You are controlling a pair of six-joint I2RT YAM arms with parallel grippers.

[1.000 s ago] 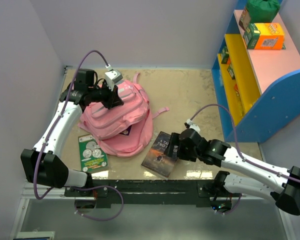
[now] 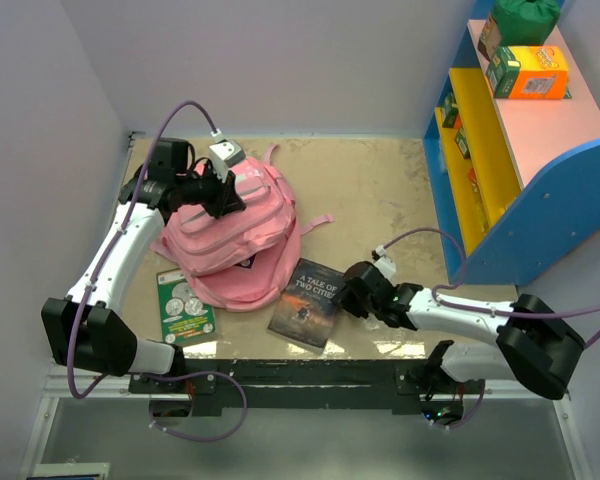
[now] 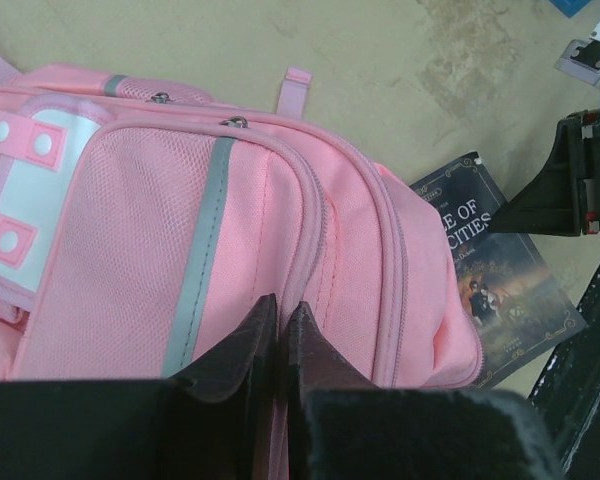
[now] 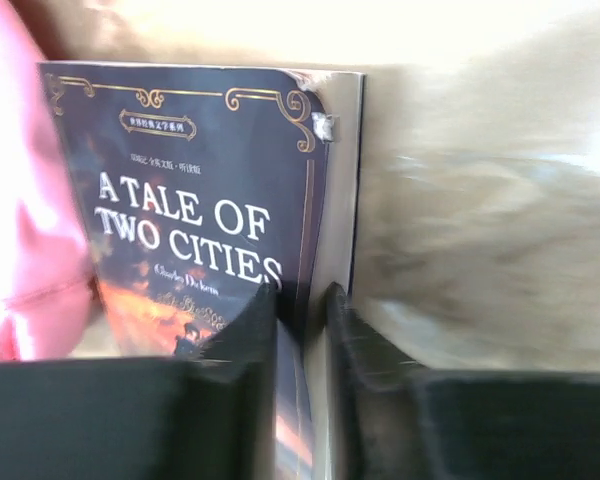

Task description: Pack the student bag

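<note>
A pink backpack [image 2: 230, 240] lies on the table; my left gripper [image 2: 226, 203] is shut on its zippered fabric [image 3: 230, 250]. The dark book "A Tale of Two Cities" [image 2: 300, 305] lies right of the bag, its left side near the pink fabric. My right gripper [image 2: 348, 298] is at the book's right edge, fingertips at the cover and the open page side [image 4: 170, 200], the fingers a little apart. A green book [image 2: 185, 310] lies at the lower left, partly beside the bag.
At the right stands a blue, yellow and pink shelf [image 2: 535, 140] with an orange box [image 2: 527, 72] and a green bag [image 2: 512, 25] on top. The table's back right is clear; walls enclose the sides and back.
My right arm has swung up and left along the book's edge, and the book has shifted slightly left toward the backpack. The left gripper has stayed still.
</note>
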